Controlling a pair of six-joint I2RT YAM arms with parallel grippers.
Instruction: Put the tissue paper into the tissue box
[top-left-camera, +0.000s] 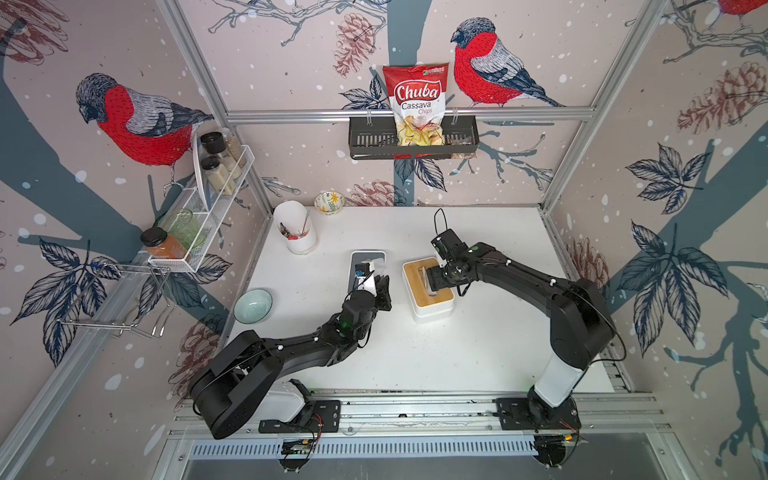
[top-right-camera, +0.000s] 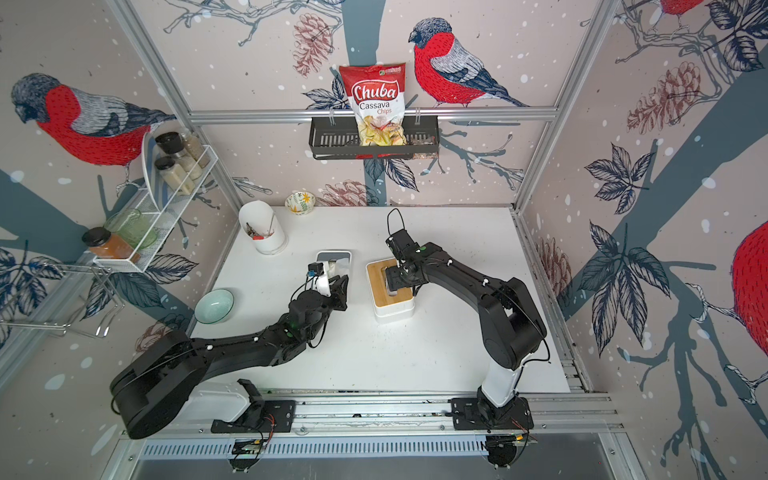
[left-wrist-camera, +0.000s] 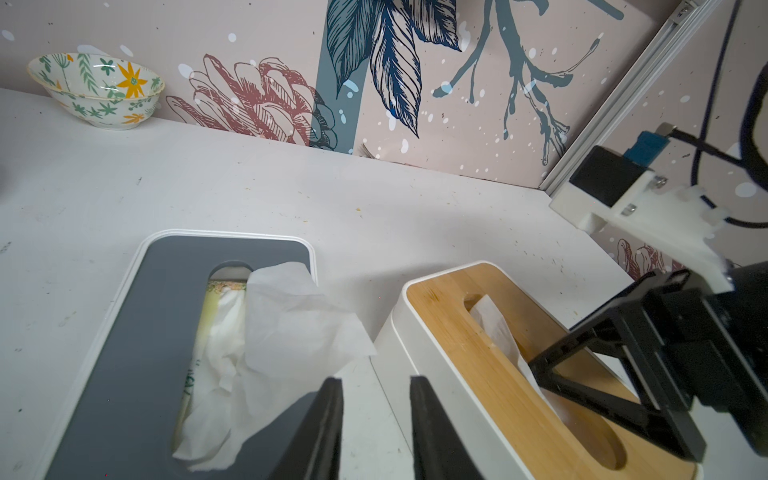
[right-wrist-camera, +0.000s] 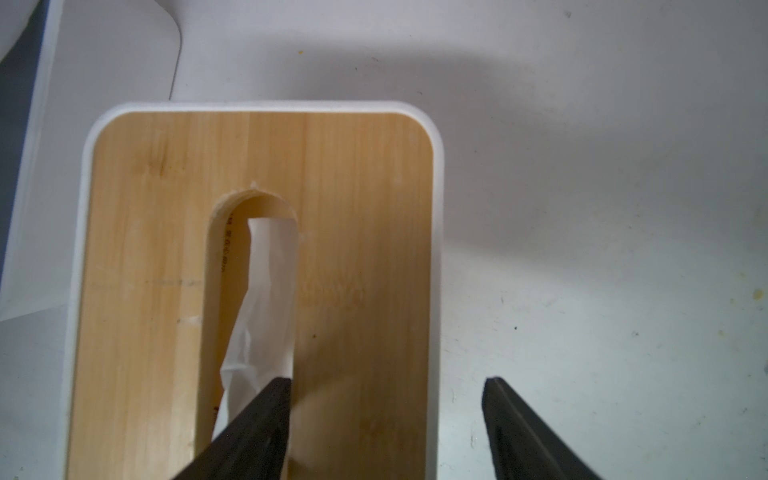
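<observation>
A white box with a bamboo lid (top-left-camera: 417, 273) stands at the middle of the table. White tissue paper (right-wrist-camera: 268, 312) lies along the lid's slot, mostly within it. My right gripper is over this lid, fingers apart; one finger overlaps the tissue in the right wrist view, and I cannot tell whether it touches. To the left is a grey-lidded box (left-wrist-camera: 136, 360) with a large tissue (left-wrist-camera: 296, 328) spilling from its slot. Just short of that tissue, my left gripper stands part open, nothing between its fingers.
A white utensil cup (top-left-camera: 295, 228) and a patterned bowl (left-wrist-camera: 100, 88) stand at the back left. A green bowl (top-left-camera: 253, 305) sits at the left edge. Right of the bamboo-lidded box, free table lies beneath the right arm.
</observation>
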